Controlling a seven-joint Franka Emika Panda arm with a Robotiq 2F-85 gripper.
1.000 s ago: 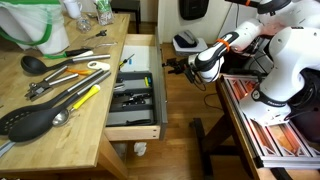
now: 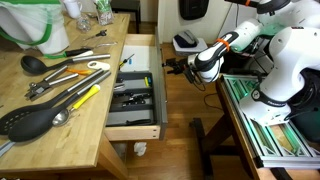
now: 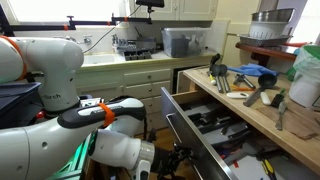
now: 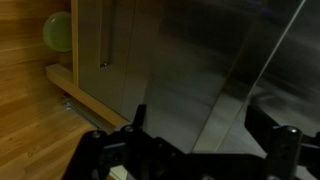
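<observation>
My gripper (image 2: pixel 176 66) hangs low beside the outer face of a pulled-out drawer (image 2: pixel 160 100). In the wrist view the gripper is open, its two dark fingers wide apart and nothing between them. A smooth, grey, metallic-looking panel fills much of that view beyond the fingers. Dark utensils and an organizer (image 2: pixel 131 100) lie in the drawer, along with a small item with yellow on it (image 2: pixel 121 77). From the second exterior view, the gripper (image 3: pixel 178 158) is a dark shape in front of the drawer's front panel (image 3: pixel 196 140); whether it touches is unclear.
On the wooden counter (image 2: pixel 30 160) lie several utensils, including a black slotted spoon (image 2: pixel 33 122) and a ladle (image 2: pixel 32 65). A white tub (image 2: pixel 38 30) stands behind them. A small pale scrap (image 2: pixel 140 148) is on the wooden floor, which is otherwise mostly clear beside the drawer.
</observation>
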